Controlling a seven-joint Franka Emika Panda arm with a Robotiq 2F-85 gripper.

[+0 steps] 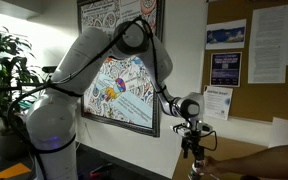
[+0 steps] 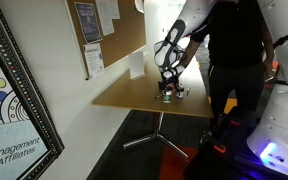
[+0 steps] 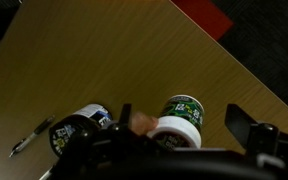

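In the wrist view, my gripper is open, its two dark fingertips set wide apart. A white round container with a green label stands in the gap between them, lower than the fingers as far as I can tell. Left of it is a dark-lidded jar, partly covered by the left finger. A person's fingertip shows at the white container's left side. From outside, the gripper points down over the table, with the person's arm reaching in from the right.
A pen lies left of the dark jar. A red piece shows near the table's far edge in the wrist view. The left stretch of the table is otherwise clear. A pinboard wall rises behind.
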